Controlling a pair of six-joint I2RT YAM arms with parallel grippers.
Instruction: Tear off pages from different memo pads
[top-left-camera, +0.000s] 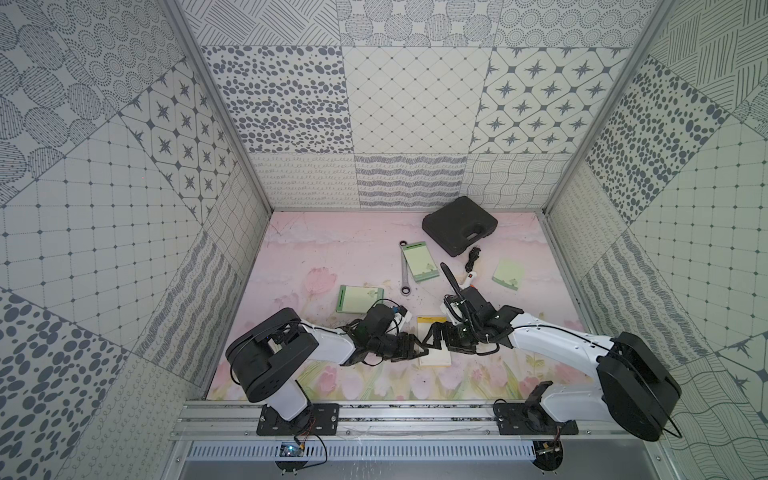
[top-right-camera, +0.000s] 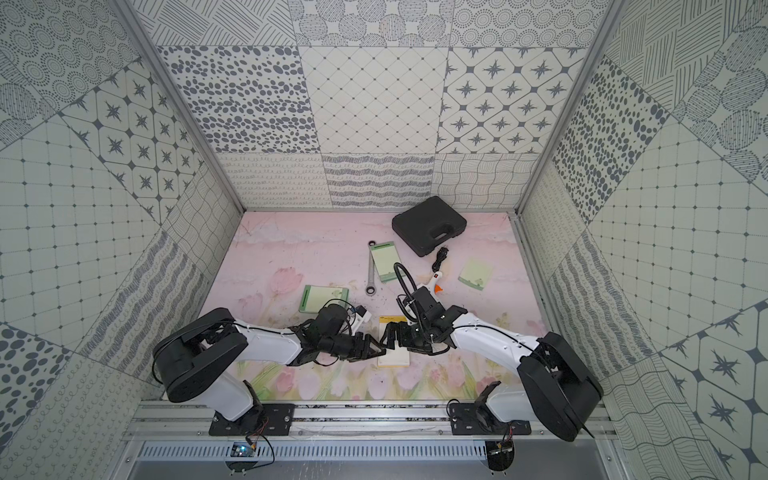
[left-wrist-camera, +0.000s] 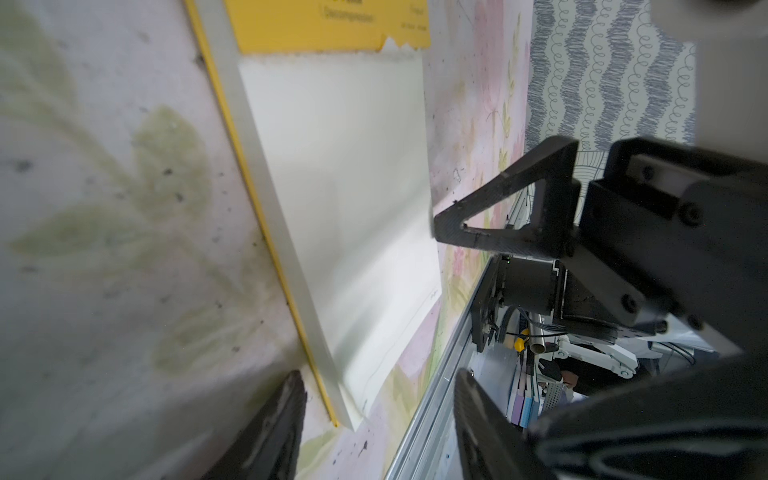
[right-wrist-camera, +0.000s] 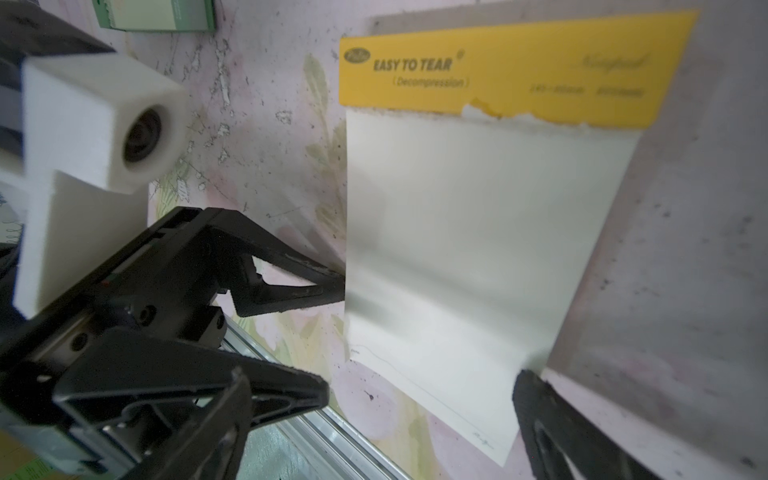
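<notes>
A memo pad with a yellow header (right-wrist-camera: 512, 72) and blank white pages (right-wrist-camera: 480, 200) lies flat on the table. Ragged paper scraps cling along the header's lower edge. At the pad's left side is my left gripper, its fingers apart; in the right wrist view its upper fingertip meets the pad's left edge. Over the lower part of the pad stands my right gripper, wide open, one finger (right-wrist-camera: 552, 424) near the right edge. No page is seen pinched by either. Two green-edged pads (top-left-camera: 360, 299) (top-left-camera: 421, 261) lie farther back.
A loose green sheet (top-left-camera: 508, 274) lies at the right. Behind the arms are a wrench (top-left-camera: 405, 268), a black case (top-left-camera: 459, 225) and a dark coiled cord (top-left-camera: 473, 258). The back left of the table is free.
</notes>
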